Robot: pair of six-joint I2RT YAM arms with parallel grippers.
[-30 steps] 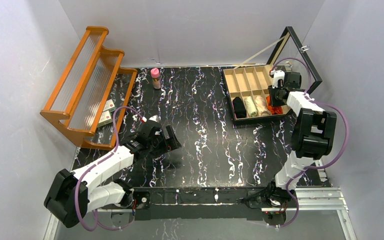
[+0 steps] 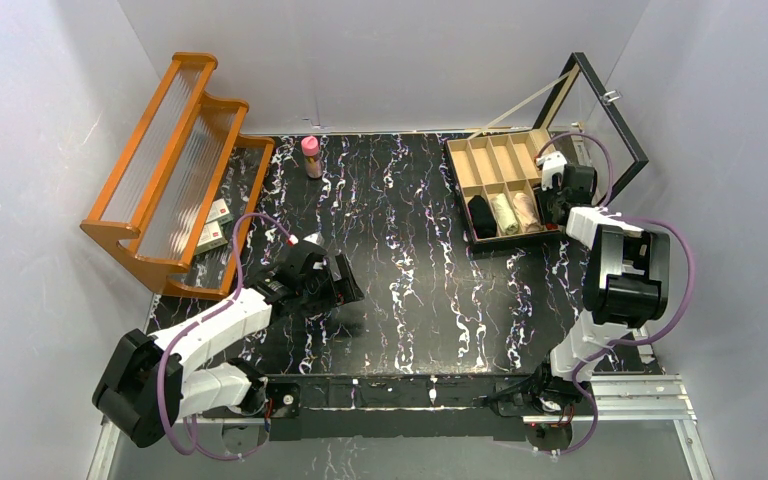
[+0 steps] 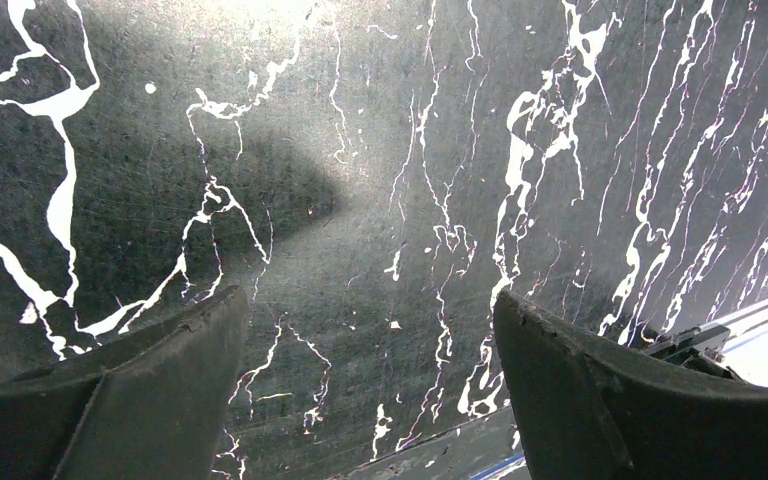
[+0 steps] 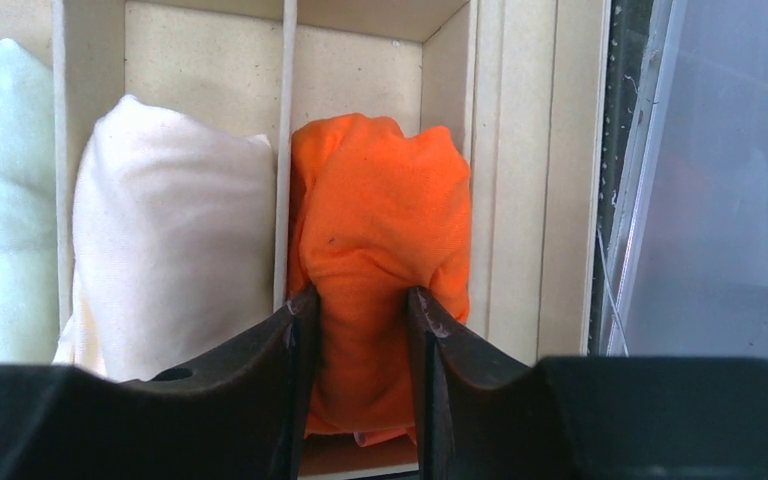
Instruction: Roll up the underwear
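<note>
In the right wrist view, the orange underwear [image 4: 380,215] lies as a bundle in the end compartment of the box [image 2: 500,240]. My right gripper reaches down over it, one finger on each side of its middle. The fingers stand partly apart, and the cloth creases inward between them; whether they grip it, I cannot tell. From above, the right arm covers most of the bundle. Far off to the left, my left gripper [image 2: 348,279] hangs over bare tabletop with its fingers spread and nothing between them.
Beside the orange bundle lie a whitish roll [image 4: 175,240] and a pale green roll [image 4: 5,200], then a black roll [image 2: 480,216]. The box's lid [image 2: 610,110] stands raised. A wooden shelf [image 2: 150,175] and a pink-capped bottle [image 2: 311,160] stand left. Mid-table is clear.
My right gripper has shifted slightly over the box's end compartment, and less orange shows from above. The left arm has barely moved.
</note>
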